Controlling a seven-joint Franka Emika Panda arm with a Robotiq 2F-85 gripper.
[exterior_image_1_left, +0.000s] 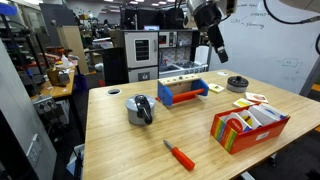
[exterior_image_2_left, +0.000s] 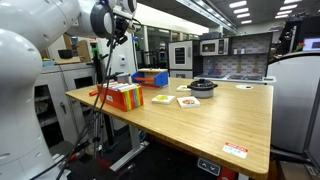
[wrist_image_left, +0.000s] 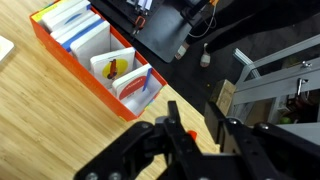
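Observation:
My gripper (exterior_image_1_left: 222, 53) hangs high over the front right part of the table, well above everything on it. Its dark fingers fill the lower part of the wrist view, too dim and blurred to show how the fingers stand or whether anything is between them. A red-handled screwdriver (exterior_image_1_left: 180, 156) lies on the wood near the front edge, left of an orange-red box (exterior_image_1_left: 222, 132). Upright cards fill this box; its card with a red circle (wrist_image_left: 117, 69) shows from above. A small red patch (wrist_image_left: 193, 134) appears among the dark gripper parts.
A metal pot with a black handle (exterior_image_1_left: 140, 109) stands at left. A blue and red rack (exterior_image_1_left: 183, 90) is at the middle back, a dark-lidded pot (exterior_image_1_left: 237, 82) at back right. Flat cards (exterior_image_1_left: 243, 102) lie behind the box. The table's front left (exterior_image_1_left: 112, 150) is bare.

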